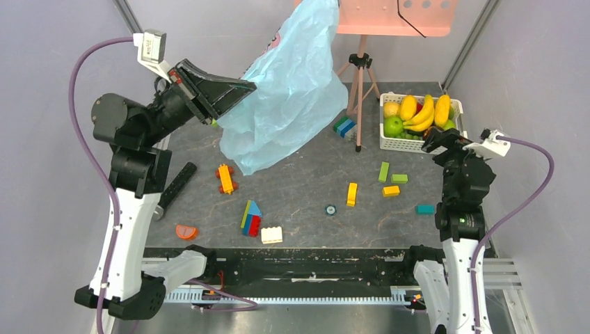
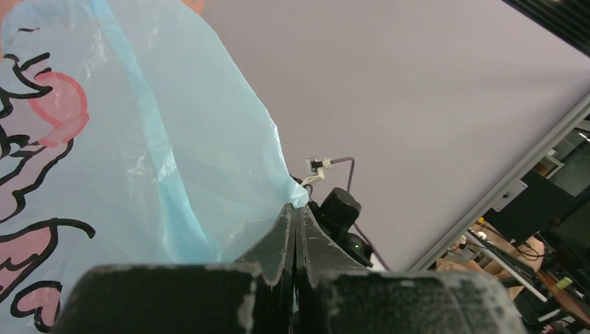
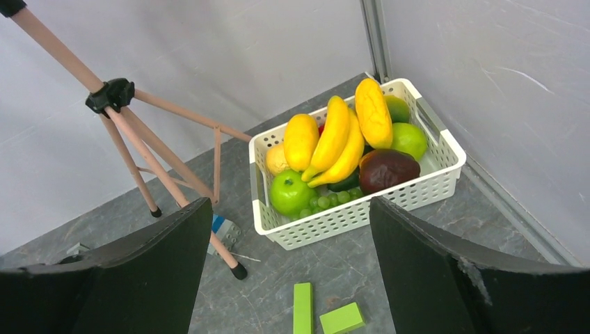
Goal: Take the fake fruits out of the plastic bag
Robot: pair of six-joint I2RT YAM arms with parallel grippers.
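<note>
The pale blue plastic bag point(image 1: 278, 104) hangs high at centre-left, from my left gripper point(image 1: 247, 87), whose tips are shut on it; the bag's printed side fills the left of the left wrist view. At the back right, a white basket point(image 3: 313, 233) holds fake fruits: bananas point(image 3: 330, 139), mangoes point(image 3: 376, 118), green apples point(image 3: 292, 191), grapes and a dark round fruit point(image 3: 386, 168). My right gripper is above the floor at the basket's near side, open, with nothing between its fingers.
A pink stand point(image 1: 359, 104) rises left of the basket. Toy blocks point(image 1: 252, 219), a black cylinder point(image 1: 177, 188) and other small toys lie scattered on the grey floor. The middle of the floor is largely clear.
</note>
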